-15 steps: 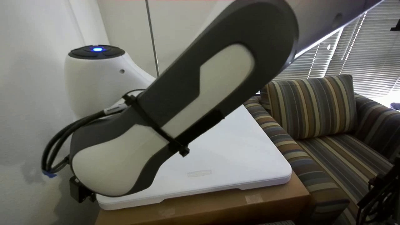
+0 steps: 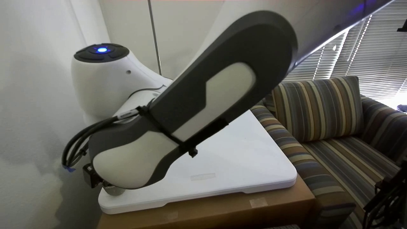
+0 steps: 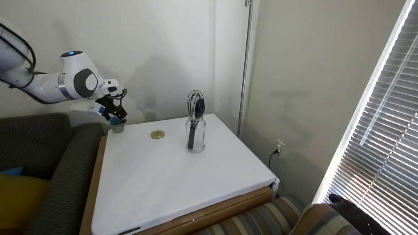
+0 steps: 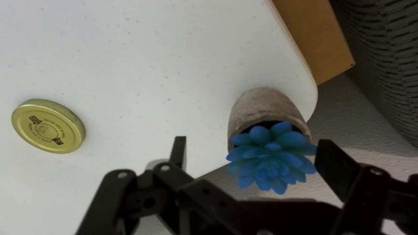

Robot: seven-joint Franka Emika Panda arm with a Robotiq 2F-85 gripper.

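In the wrist view my gripper is open, its dark fingers (image 4: 333, 168) wide apart. Between them in that picture appears a blue succulent (image 4: 270, 156) in a grey-brown pot (image 4: 264, 103), near a rounded corner of the white tabletop (image 4: 156, 78). Gaps show on both sides of the plant, the wider one on the left. In the second exterior view the gripper (image 3: 114, 118) is at the pot (image 3: 117, 127), tilted downward at the blue leaves. The first exterior view shows only part of the pot (image 2: 114, 190); the arm hides the fingers.
A gold jar lid (image 3: 157, 134) lies flat a short way from the pot. Farther along stands a clear glass jar (image 3: 200, 137) holding a whisk (image 3: 194, 100) and a dark-handled utensil. Walls and sofas border the table, whose front half is clear.
In the first exterior view the arm's lower end has shifted right and slightly up. Part of the pot now shows beneath it.
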